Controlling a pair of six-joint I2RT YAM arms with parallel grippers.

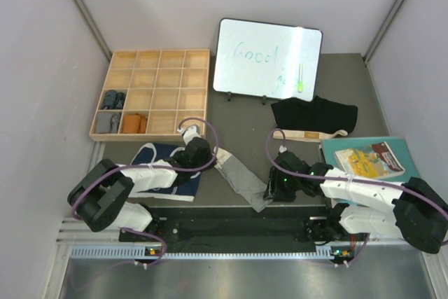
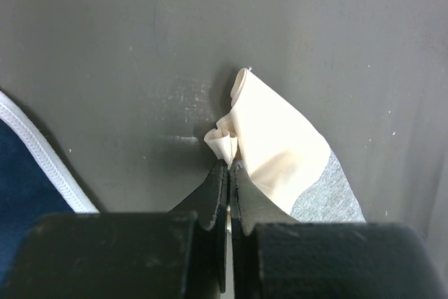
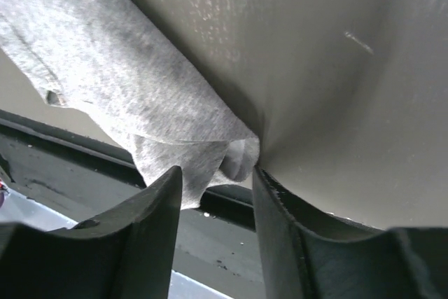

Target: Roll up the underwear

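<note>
A grey pair of underwear (image 1: 241, 178) with a cream waistband (image 2: 276, 138) lies as a long folded strip, slanting from upper left to the table's front edge. At the waistband end, my left gripper is shut, with a pinched bit of the cream band at its fingertips. My right gripper is part open at the low grey end (image 3: 189, 148). Its fingers (image 3: 164, 201) stand either side of the loose grey tip, and the cloth does not look clamped. In the top view the right arm partly covers that tip.
A wooden compartment box (image 1: 157, 89) holds several rolled items on the left. Below it lies a navy cloth with white trim (image 1: 162, 192). A whiteboard (image 1: 266, 57), black garment (image 1: 315, 115) and teal box (image 1: 402, 155) stand farther back and right. Bare table lies right of the underwear.
</note>
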